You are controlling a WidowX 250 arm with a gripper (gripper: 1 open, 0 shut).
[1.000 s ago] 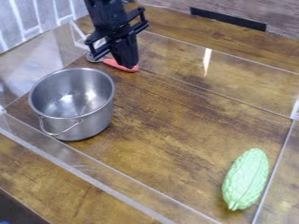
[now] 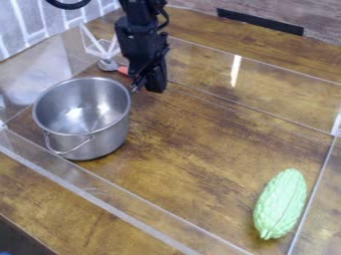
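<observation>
My black gripper (image 2: 147,75) hangs low at the upper middle, just right of and behind a steel pot (image 2: 83,120) with a wire handle. A small red and silver object (image 2: 112,66) lies behind it, mostly hidden by the arm. The fingertips are dark and small, and I see nothing held between them. A pale green ridged vegetable (image 2: 280,204) lies at the lower right.
Clear plastic walls (image 2: 24,72) enclose the wooden work area (image 2: 213,139). A dark slot (image 2: 260,22) sits at the back right. The middle of the surface is free.
My gripper has moved toward the front, now hiding most of the red object from view. The pot and the green vegetable have stayed in place.
</observation>
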